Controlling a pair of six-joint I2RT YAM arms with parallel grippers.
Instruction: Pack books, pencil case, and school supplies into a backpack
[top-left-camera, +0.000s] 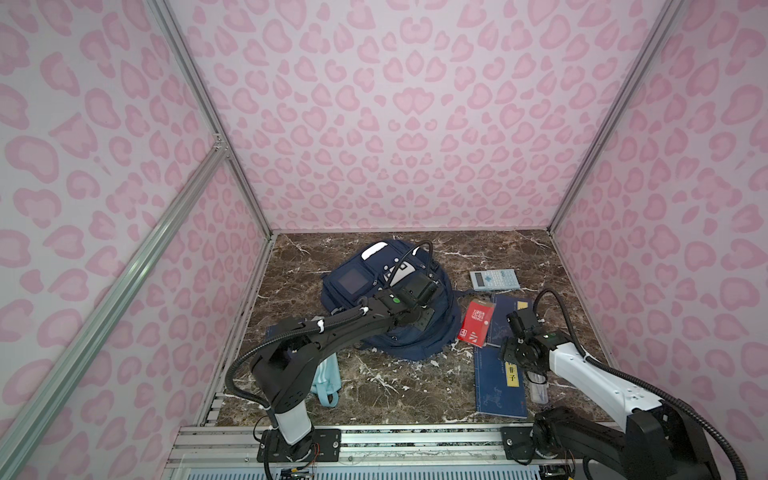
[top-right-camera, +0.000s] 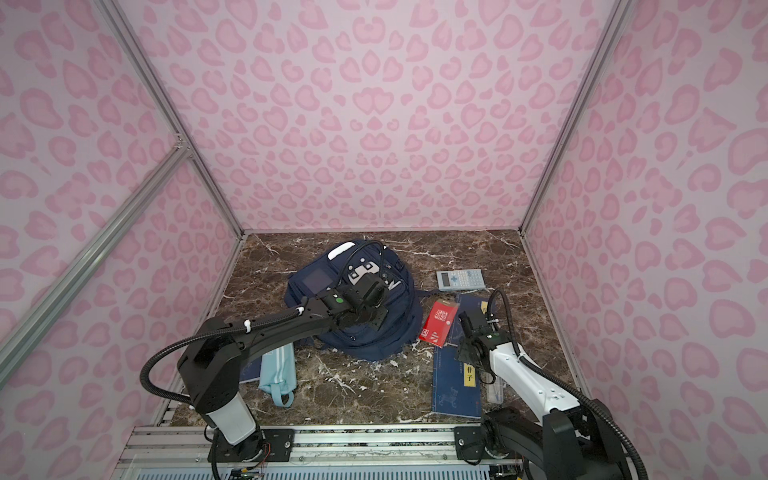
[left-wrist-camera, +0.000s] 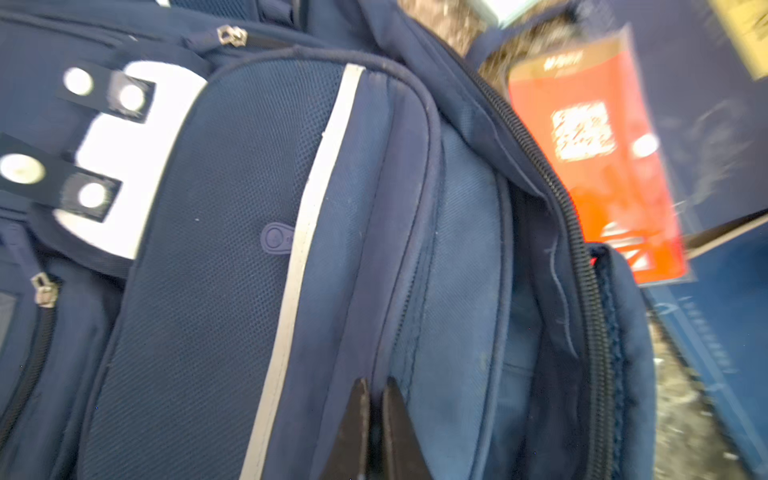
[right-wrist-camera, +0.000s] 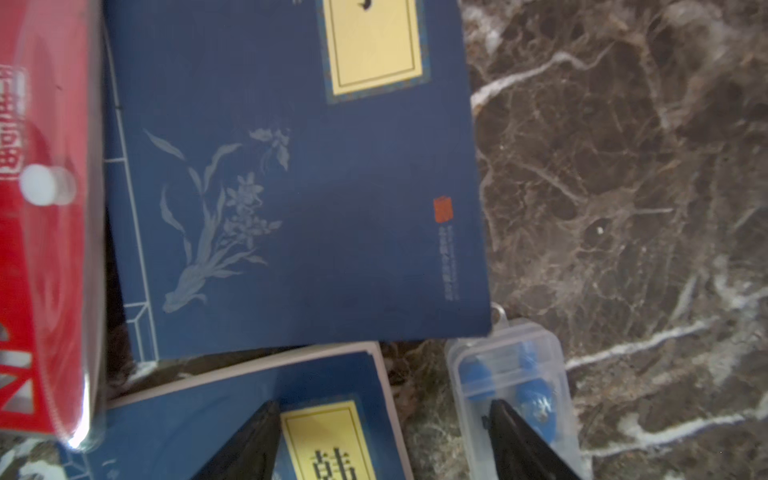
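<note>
The navy backpack (top-left-camera: 340, 280) lies in the middle of the table, its zipped edge loose on the right. My left gripper is over its front panel, shut with nothing visible between its fingers. My right gripper hangs over two blue books (right-wrist-camera: 296, 200) (right-wrist-camera: 176, 424) and a clear plastic case (right-wrist-camera: 512, 384), fingers apart and nothing held between them. A red packet (top-left-camera: 476, 322) lies between backpack and books. A light blue pencil case (top-right-camera: 277, 376) lies at the front left, partly behind the left arm.
A calculator (top-left-camera: 494, 279) lies at the back right. Another blue book (top-right-camera: 249, 370) is partly hidden at the left. Bare marble (top-left-camera: 408, 384) shows in front of the backpack and along the back. Patterned walls and metal rails enclose the table.
</note>
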